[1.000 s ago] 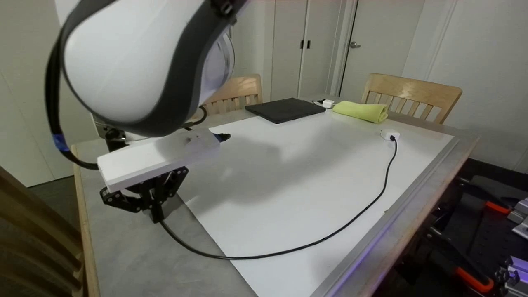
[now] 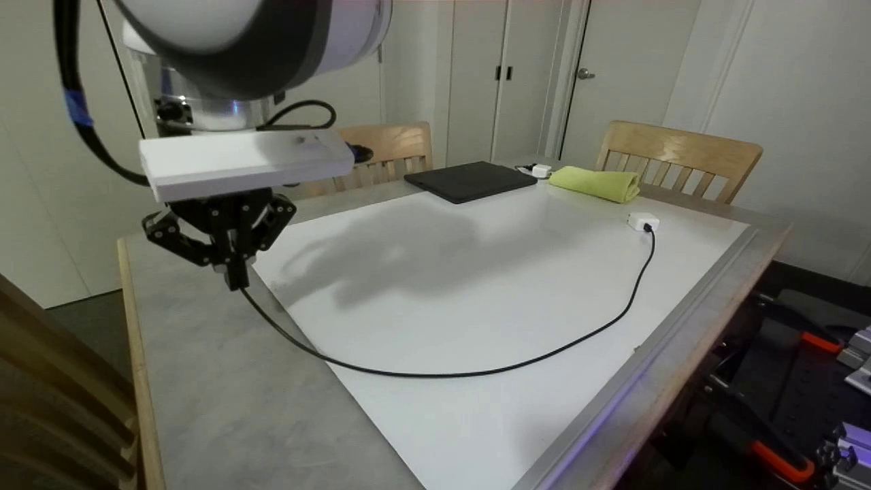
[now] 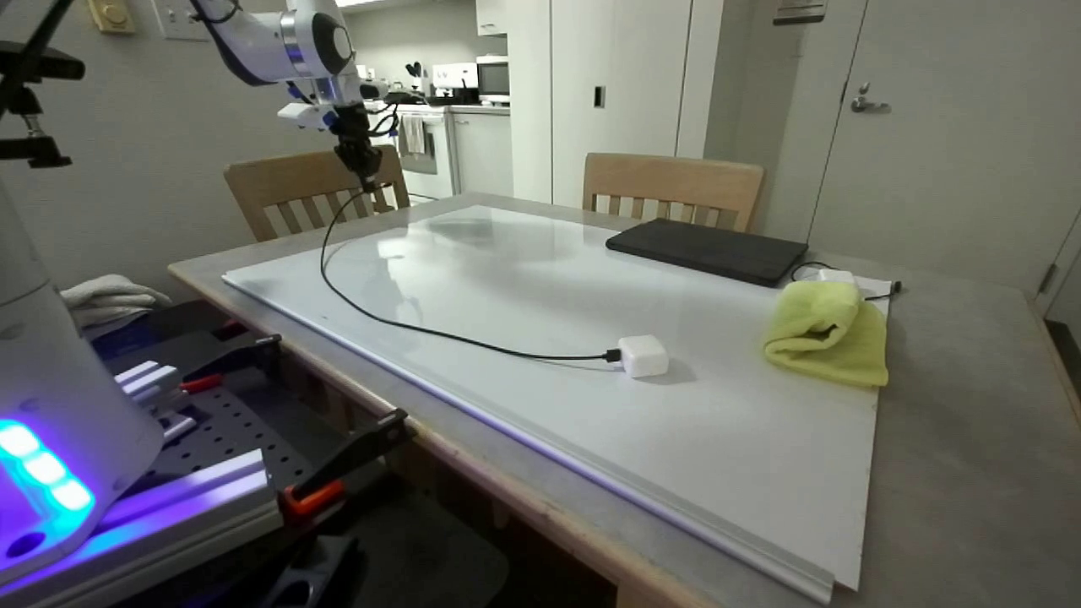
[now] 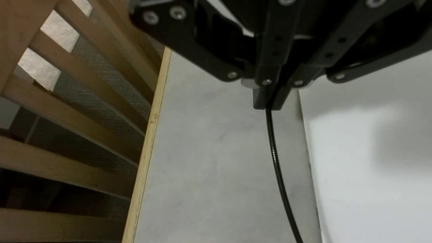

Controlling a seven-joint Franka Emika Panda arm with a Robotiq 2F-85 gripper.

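My gripper (image 2: pixel 237 280) is shut on the end of a black cable (image 2: pixel 424 375), held above the grey strip of table beside the whiteboard. In the wrist view the cable (image 4: pixel 277 162) runs down from between the fingertips; whatever end lies inside the fingers is hidden. From the gripper it sags in a long curve across the whiteboard to a white power adapter (image 2: pixel 643 221), where its plug is seated. The second exterior view shows the same adapter (image 3: pixel 643 356) resting on the board, with the cable (image 3: pixel 446 334) rising to the gripper (image 3: pixel 366 186).
A closed black laptop (image 2: pixel 471 181) lies at the back. Near it are a folded yellow-green towel (image 2: pixel 596 184) and another white adapter (image 2: pixel 539 171). A wooden chair (image 4: pixel 69 109) stands close to the table edge beside my gripper. The whiteboard's middle (image 2: pixel 457 302) is mostly free.
My gripper has risen and moved somewhat farther back and left in the first exterior view, carrying the cable end. The cable's curve has shifted back with it; the adapter stays put.
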